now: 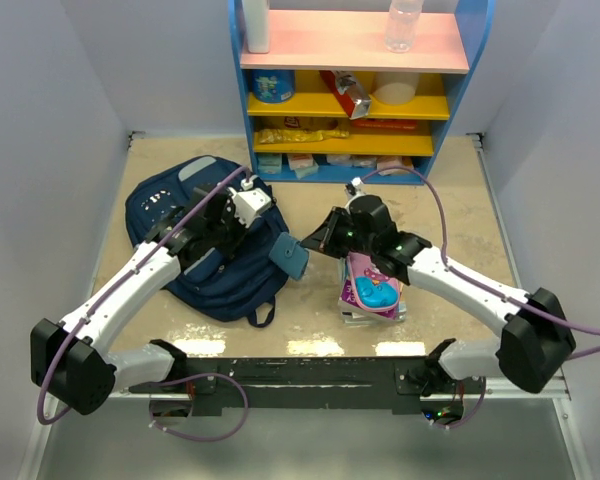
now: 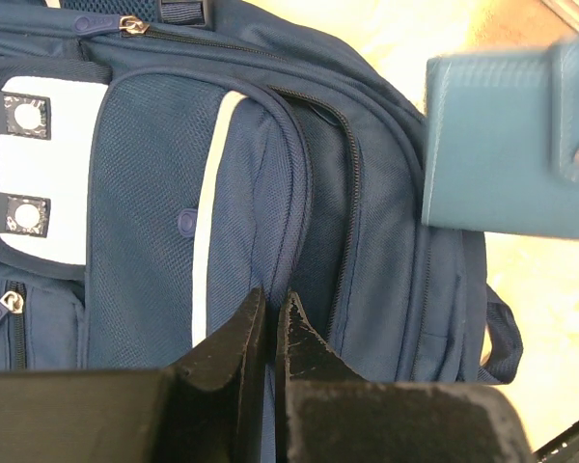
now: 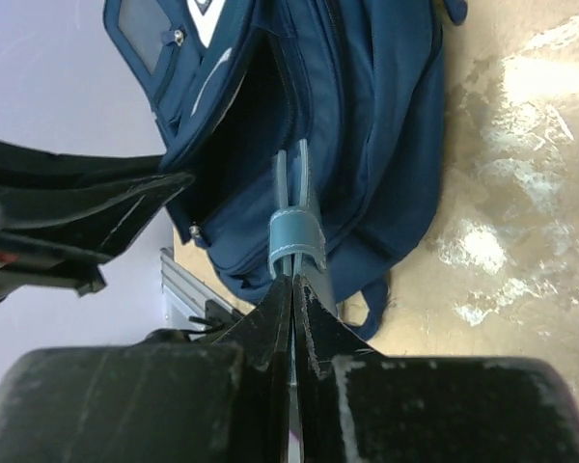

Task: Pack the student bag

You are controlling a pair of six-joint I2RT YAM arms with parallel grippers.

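A navy student bag (image 1: 212, 290) lies on the left of the table. My left gripper is shut on the edge of the bag's pocket panel, and the pocket gapes beside it, as the right wrist view shows. Close to the bag's right side, a teal wallet (image 1: 290, 255) hangs in the air with its snap strap (image 3: 297, 234) showing. It is pinched by my right gripper, which is shut on it. In the left wrist view the wallet (image 2: 502, 145) covers the bag's upper right part.
A pink pencil case with a blue front (image 1: 377, 291) rests on a pile of books (image 1: 360, 318) right of centre, partly under the right arm. Behind stands a shelf (image 1: 340, 145) holding packets and bottles. Bare table (image 1: 310, 315) lies between bag and books.
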